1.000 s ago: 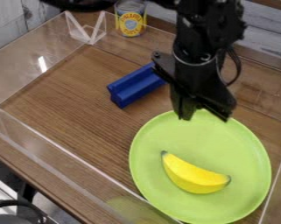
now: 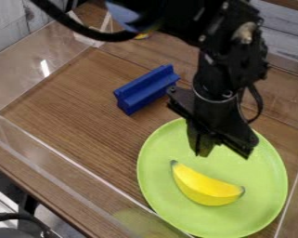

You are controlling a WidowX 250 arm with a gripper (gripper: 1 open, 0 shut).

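Note:
A yellow banana (image 2: 207,186) lies on a green plate (image 2: 176,216) at the lower right. The black gripper (image 2: 203,139) hangs over the plate's back part, above and behind the banana, apart from it; whether its fingers are open is hard to tell. A blue block (image 2: 144,91) sits on the wooden table left of the gripper.
The wooden table (image 2: 64,121) is otherwise clear to the left of the plate. A clear plastic edge runs along its left side. The arm covers much of the top of the view, hiding what stands at the back.
The gripper has come lower and toward the front over the plate. The arm now hides more of the back, including most of the yellow can seen a second ago.

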